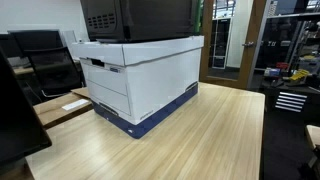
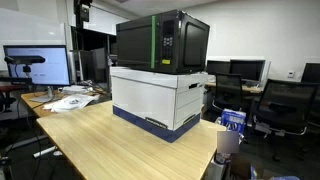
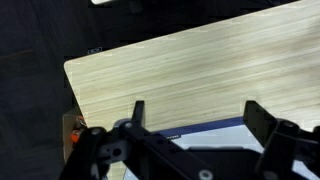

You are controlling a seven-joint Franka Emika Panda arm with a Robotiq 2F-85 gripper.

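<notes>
A black microwave (image 2: 165,42) sits on top of a white cardboard box with a blue band around its lower part, on the wooden table (image 2: 110,150). In the wrist view my gripper stands open above the tabletop, its two dark fingers wide apart and nothing between them. Beneath the fingers show a strip of bare wood, a blue edge (image 3: 205,127) and a white surface (image 3: 215,138). Only the lower part of the microwave appears in exterior view 1.
Bare wood spreads in front of the box. Dark floor (image 3: 35,90) lies beyond the table edge in the wrist view. Office chairs (image 2: 283,108) stand behind, and a monitor (image 2: 38,65) with papers (image 2: 72,103) occupies the far left.
</notes>
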